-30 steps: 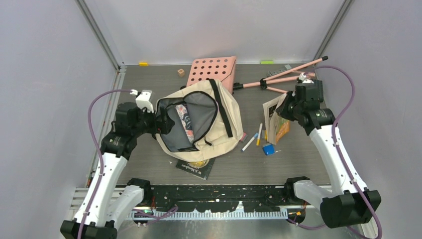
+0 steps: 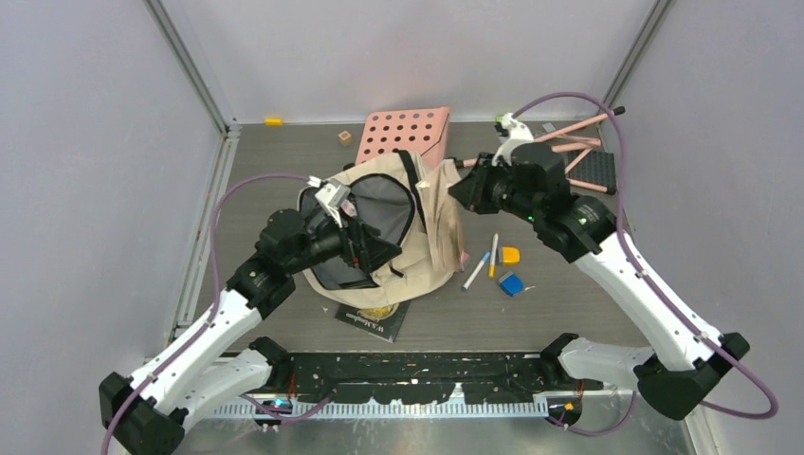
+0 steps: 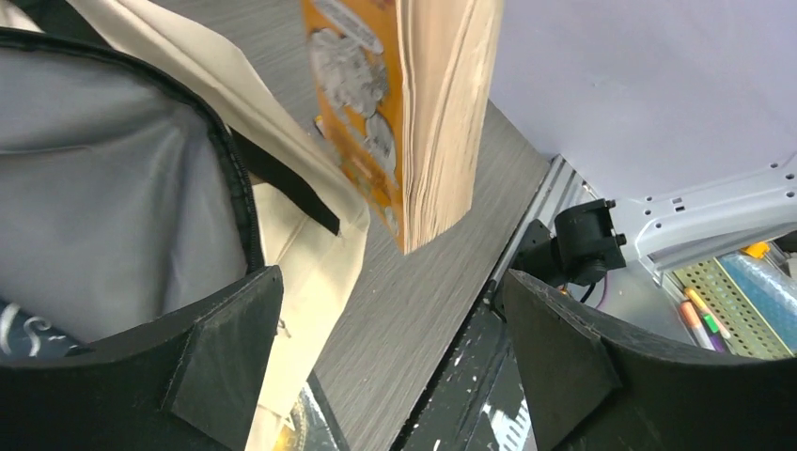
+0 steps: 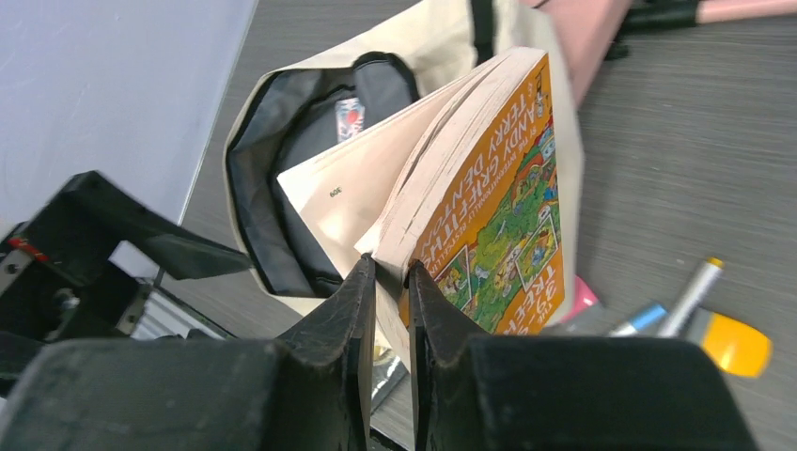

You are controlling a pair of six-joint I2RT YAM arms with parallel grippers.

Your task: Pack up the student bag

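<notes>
The beige student bag [image 2: 427,280] lies unzipped on the table, its grey lining [image 3: 113,188] showing. A book with an orange illustrated cover [image 4: 507,207] hangs above the bag's right side. My right gripper is shut on a corner of that book, whose pages fan apart. Over the bag's opening, my left gripper [image 2: 379,256] stands open, its fingers [image 3: 226,348] wide apart and empty. The slim patterned item inside the bag [image 4: 350,117] is mostly hidden. A dark book [image 2: 374,324] lies flat, partly under the bag's front edge.
Two markers [image 2: 477,272], a yellow block [image 2: 510,256] and a blue block [image 2: 511,283] lie right of the bag. Behind are a pink perforated panel [image 2: 403,133], a pink tripod [image 2: 578,128] and a small wooden cube [image 2: 345,137].
My right gripper has carried the orange book left, from beside the markers to above the bag. My left gripper has moved right across the bag's opening, remaining open.
</notes>
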